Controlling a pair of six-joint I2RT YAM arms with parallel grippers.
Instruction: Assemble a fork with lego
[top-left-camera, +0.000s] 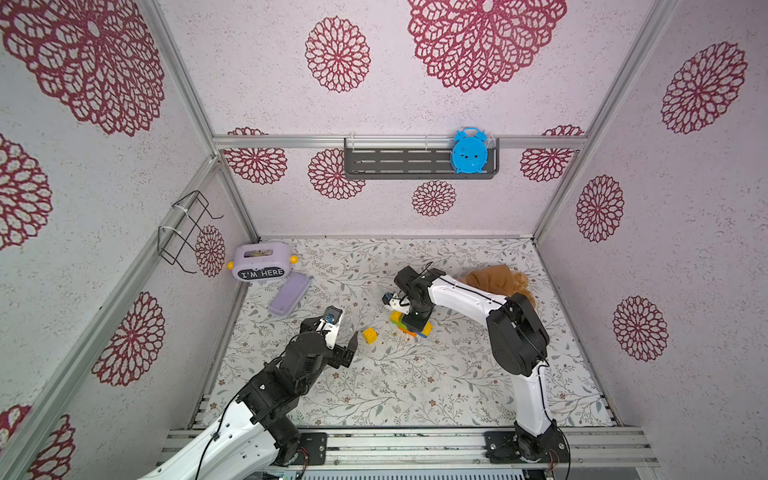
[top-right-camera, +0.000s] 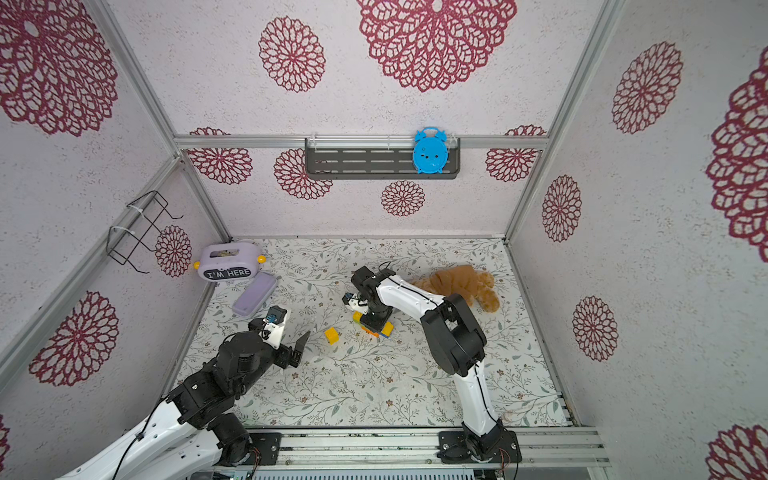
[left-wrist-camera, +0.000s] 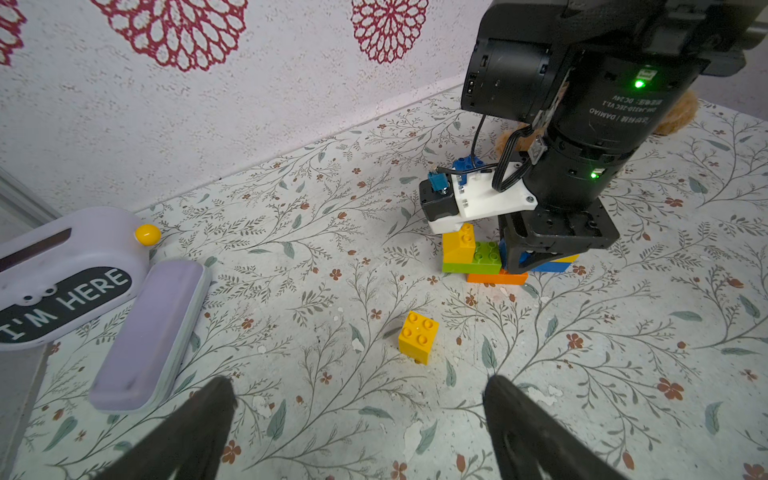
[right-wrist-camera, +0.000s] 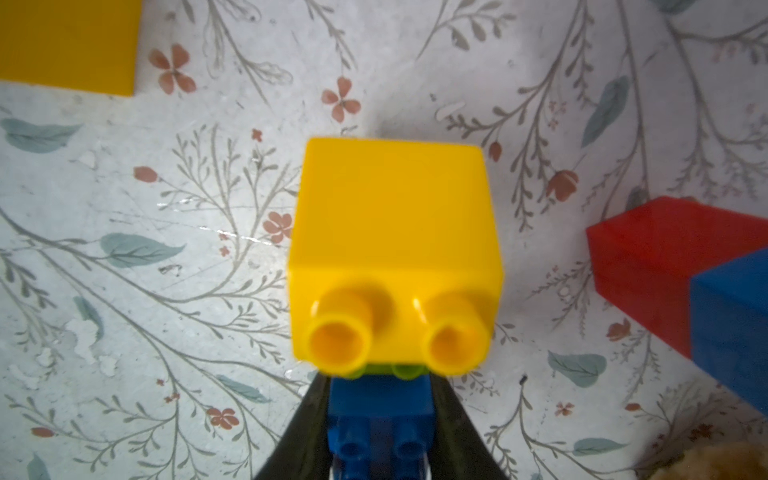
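My right gripper is low over a lego assembly of yellow (left-wrist-camera: 458, 238), green (left-wrist-camera: 480, 257), orange (left-wrist-camera: 496, 278) and blue bricks. In the right wrist view its fingers are shut on a blue brick (right-wrist-camera: 380, 404), with a yellow brick (right-wrist-camera: 396, 204) just beyond. A red brick (right-wrist-camera: 640, 256) with blue lies at the side. A loose yellow brick (left-wrist-camera: 417, 336) lies left of the assembly. My left gripper (top-left-camera: 344, 344) is open above the table at the front left, its fingers empty.
A lilac "I'M HERE" toy (top-left-camera: 262, 261) and lilac box (top-left-camera: 289, 294) sit at the back left. A brown plush (top-right-camera: 460, 281) lies behind the right arm. The front middle table is clear. A shelf (top-left-camera: 404, 164) holds a blue clock.
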